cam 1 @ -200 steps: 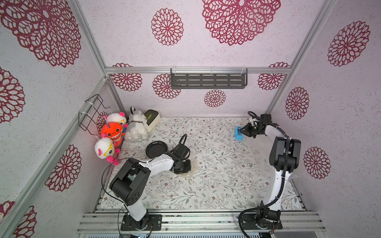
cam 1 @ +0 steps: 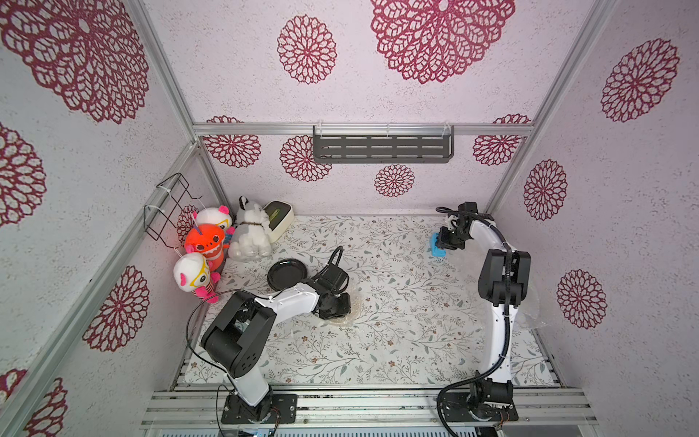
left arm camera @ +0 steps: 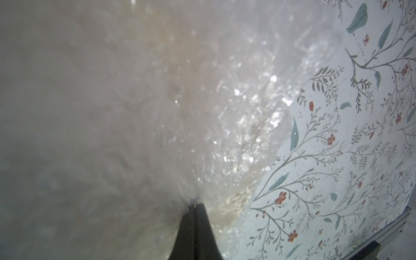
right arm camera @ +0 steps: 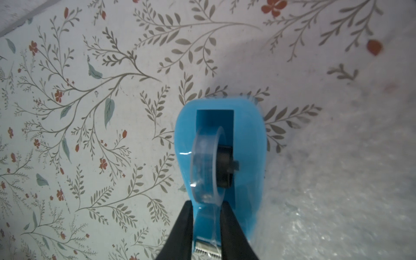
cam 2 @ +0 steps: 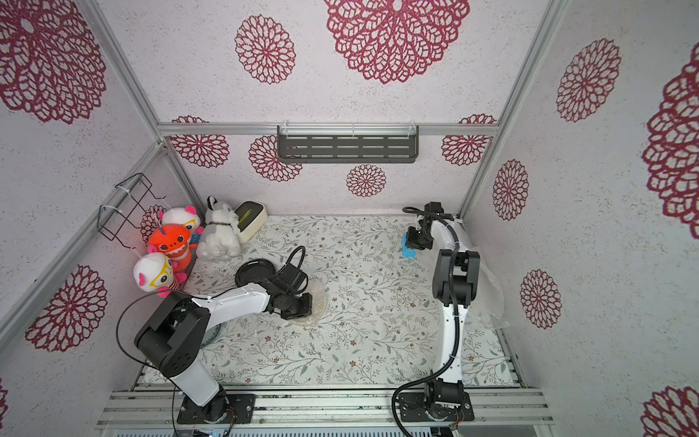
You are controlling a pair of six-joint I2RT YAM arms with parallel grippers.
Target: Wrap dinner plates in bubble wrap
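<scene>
A bubble-wrapped bundle [left arm camera: 173, 108], cloudy with a faint yellowish tint, fills most of the left wrist view. My left gripper is shut, its tips at the wrap's surface; no film shows clearly between them. A blue tape dispenser [right arm camera: 249, 130] with a clear tape roll [right arm camera: 203, 164] stands on the table at the far right. Over its cutter end is my right gripper, part open, one finger on each side of a clear strip; contact cannot be made out. A black plate [cam 1: 287, 274] lies left of the left gripper.
Loose bubble wrap [right arm camera: 338, 186] spreads along the right side, under the right arm. Plush toys [cam 1: 207, 244] and a white box [cam 1: 279, 220] crowd the back left corner. The table's middle and front are clear.
My right gripper has moved left, over the blue dispenser, its arm swinging left with it. The left arm, the wrapped bundle and the dispenser stay put.
</scene>
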